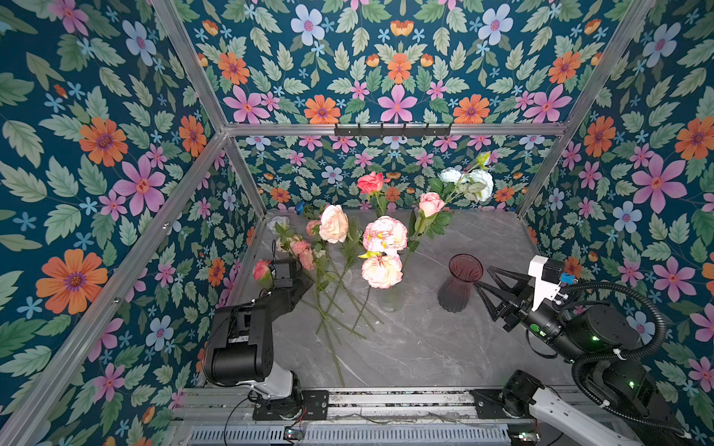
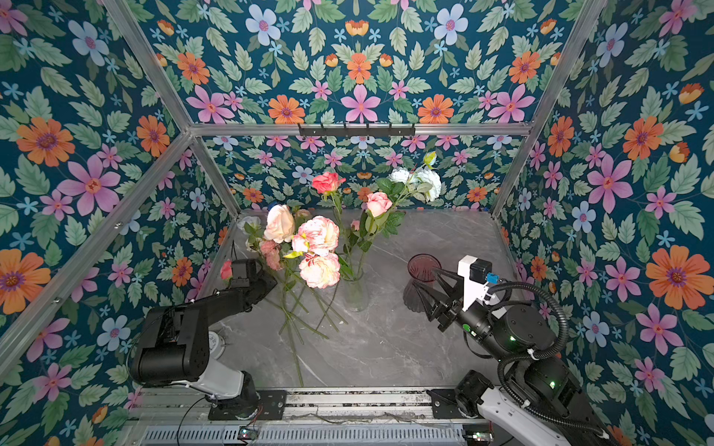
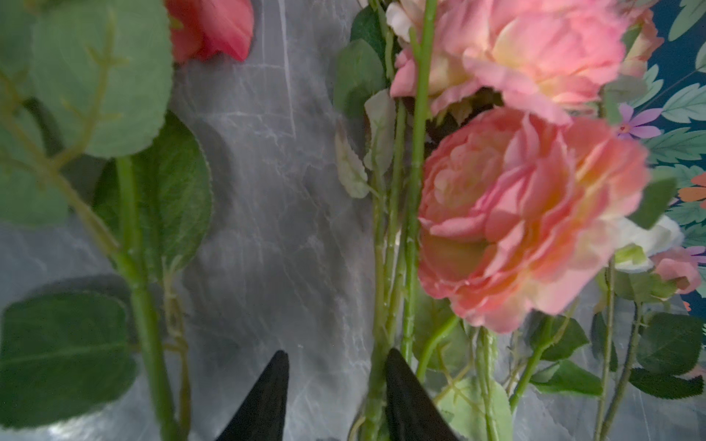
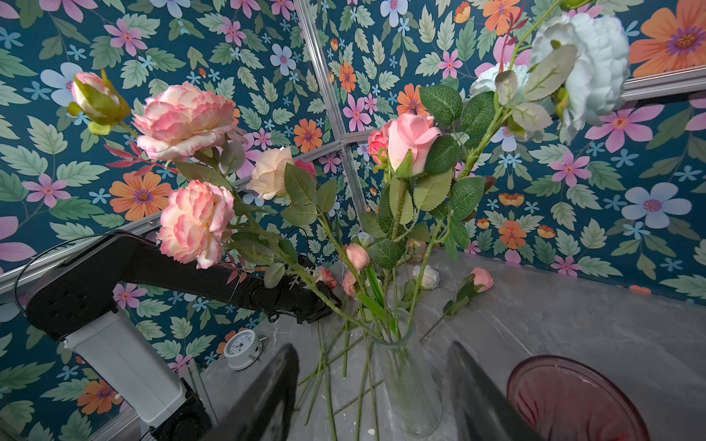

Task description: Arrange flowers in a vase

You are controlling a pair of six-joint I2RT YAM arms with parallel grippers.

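Note:
A clear glass vase (image 4: 412, 389) stands mid-table, holding several flowers, among them a pink rose (image 4: 413, 139), a pale blue bloom (image 4: 588, 66) and large pink-white blooms (image 4: 195, 224). To its right is an empty-looking mauve vase (image 1: 455, 286). More flowers lie at the left, their stems (image 1: 334, 327) stretching toward the front. My left gripper is part open low over these; a green stem passes close beside its right finger, and whether it lies between the fingers is unclear. Beside the mauve vase, my right gripper is open with nothing held.
A single red flower (image 1: 261, 269) lies at the far left, near the left gripper. Behind the left arm sits a small white round dial (image 4: 242, 349). Bare grey tabletop (image 1: 446, 349) is clear in front of the vases.

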